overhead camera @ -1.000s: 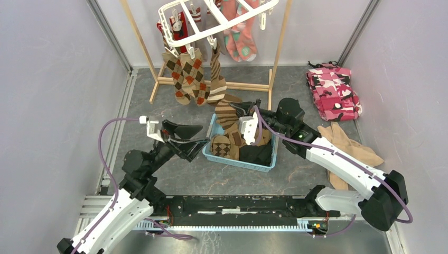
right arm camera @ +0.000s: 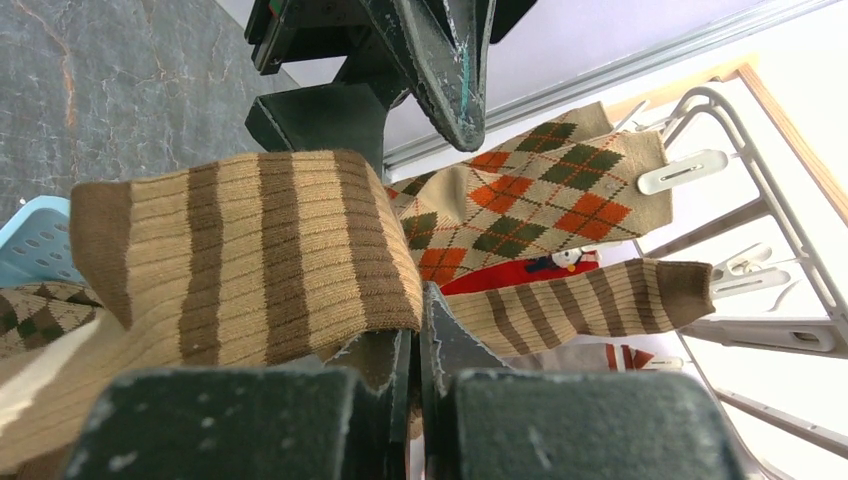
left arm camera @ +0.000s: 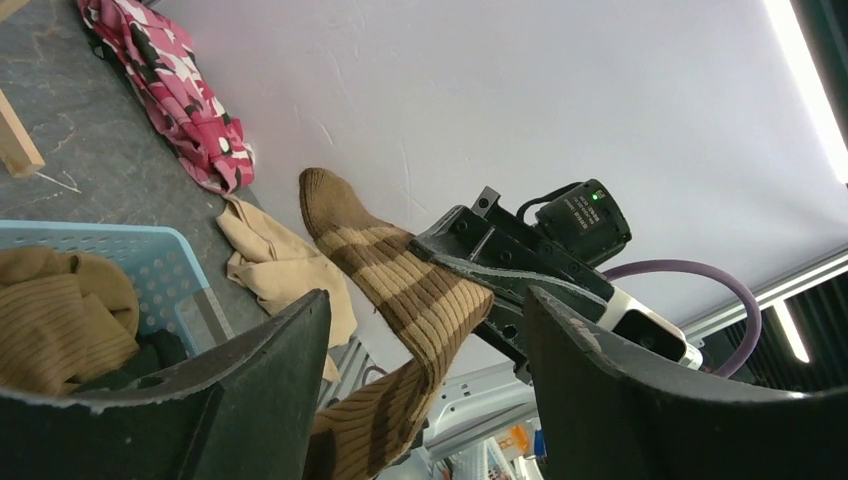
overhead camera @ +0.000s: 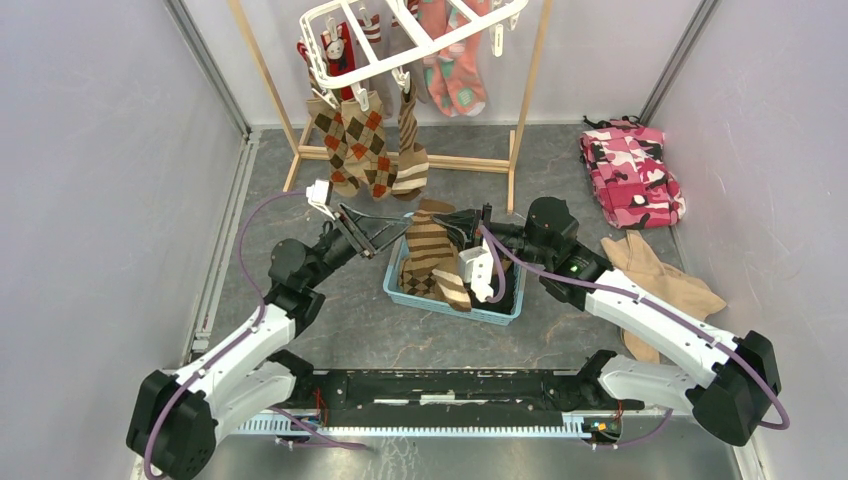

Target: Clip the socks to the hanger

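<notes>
A brown striped sock (overhead camera: 428,240) (left arm camera: 390,280) (right arm camera: 240,250) hangs from my right gripper (overhead camera: 442,222) over the blue basket (overhead camera: 450,310) (left arm camera: 180,270), which holds more brown and dark socks. The right fingers are shut on the sock. My left gripper (overhead camera: 398,225) is part open beside the sock's near side; in the left wrist view the sock lies between and beyond its fingertips. The white clip hanger (overhead camera: 420,45) at the back carries argyle socks (overhead camera: 362,140) (right arm camera: 560,200), a striped sock (overhead camera: 408,150), pink socks (overhead camera: 455,60) and others.
A wooden frame (overhead camera: 530,80) stands at the back. A pink camouflage bag (overhead camera: 630,175) and tan cloth (overhead camera: 660,280) lie at the right by the wall. Bare floor is left of the basket.
My left gripper has moved toward the back and right, to the held sock. The right gripper has shifted slightly downward and toward the basket's middle, with the sock hanging straighter.
</notes>
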